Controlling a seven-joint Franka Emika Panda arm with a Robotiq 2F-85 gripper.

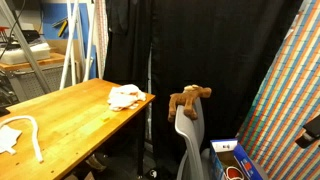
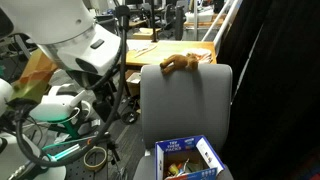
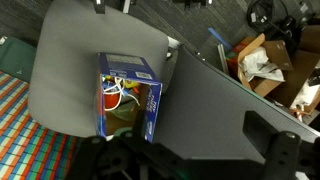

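My gripper stands open with nothing between its dark fingers, which show along the bottom of the wrist view. A blue open box (image 3: 152, 104) rests on the seat of a grey chair, with small colourful items and a white cord inside. The same box (image 2: 207, 153) is at the bottom centre of exterior view 2. A brown plush toy (image 1: 187, 103) is draped over the top of the chair back (image 2: 160, 105). At the right edge of exterior view 1, only a dark part of my arm (image 1: 309, 133) shows, apart from box and toy.
Behind the chair, a wooden table (image 1: 70, 122) carries a crumpled whitish cloth (image 1: 125, 97) and a white curved strip (image 1: 36, 138). Black curtains hang behind. The raised chair back is an obstacle beside the box. A cardboard box (image 3: 258, 60) lies on the floor.
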